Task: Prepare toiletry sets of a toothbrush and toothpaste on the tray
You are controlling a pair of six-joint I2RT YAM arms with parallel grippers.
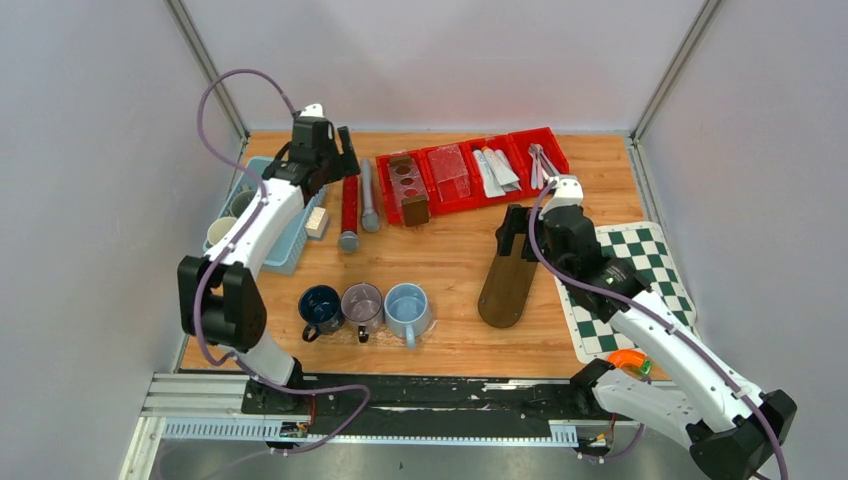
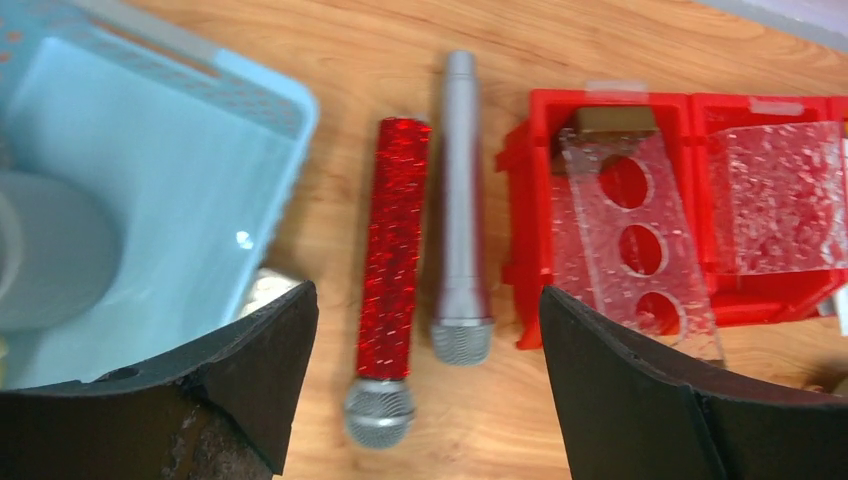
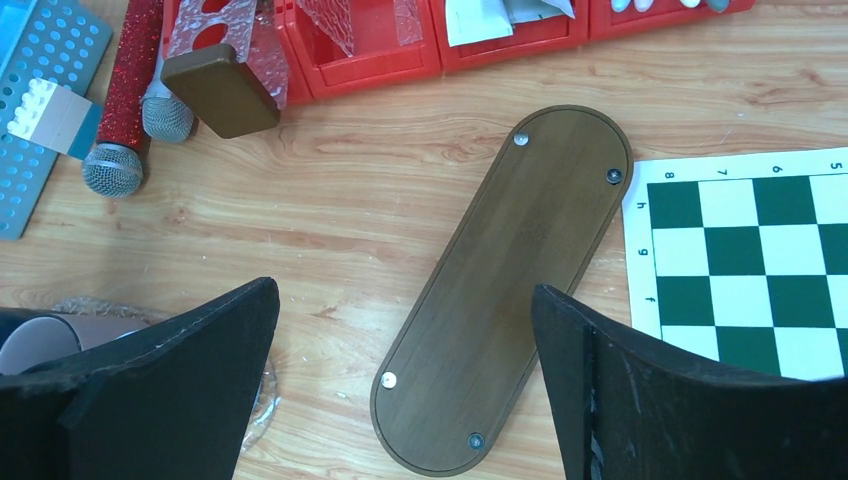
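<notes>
A red compartment box (image 1: 461, 202) at the back holds toothpaste-like white tubes (image 1: 492, 170) and thin utensils (image 1: 537, 165), possibly toothbrushes; a holed clear holder (image 2: 648, 210) is at its left. The brown oval tray (image 3: 490, 300) lies right of centre. My left gripper hangs above two microphones, one red glitter (image 2: 393, 250), one grey (image 2: 462, 210), its fingers apart with nothing held. My right gripper is open above the brown tray, empty.
A blue basket (image 2: 150, 140) with cups is at the left. Three mugs (image 1: 363, 305) stand at the front, a checkerboard (image 3: 730, 250) at the right. The centre of the table is clear.
</notes>
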